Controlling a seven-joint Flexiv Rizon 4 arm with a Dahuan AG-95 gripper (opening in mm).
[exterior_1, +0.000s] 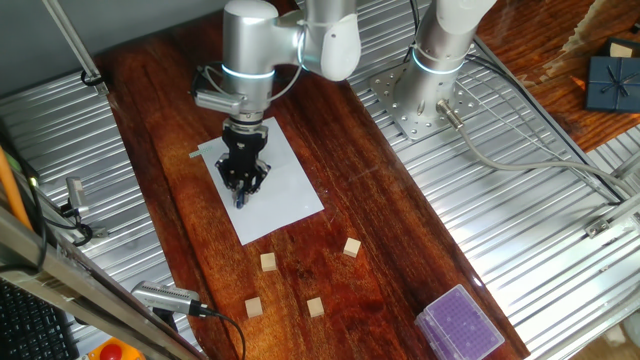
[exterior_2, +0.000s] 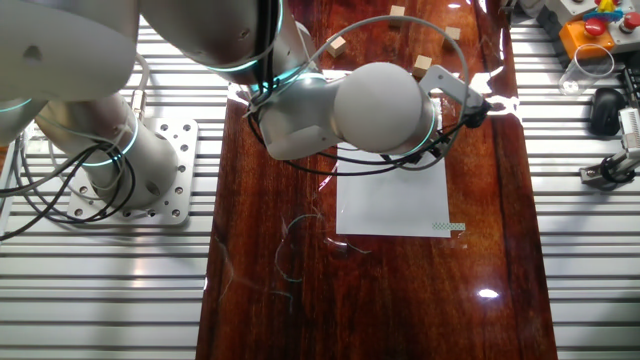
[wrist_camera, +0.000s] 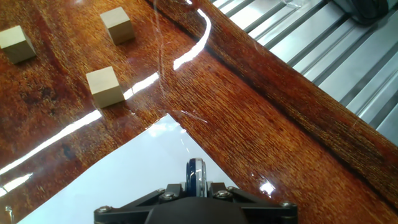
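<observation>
In exterior view 1, my gripper points down over the left part of a white sheet of paper. It is shut on a slim dark blue pen-like object with a silvery side, which shows between the fingers at the bottom of the wrist view. Whether its lower end touches the sheet cannot be made out. No marks are visible on the uncovered paper. In exterior view 2 the arm hides much of the gripper and part of the sheet.
Several wooden cubes lie beyond the paper, among them one cube near its corner and another cube. A purple box sits at the table's edge. A small strip lies by the sheet's edge. Bare wood surrounds the paper.
</observation>
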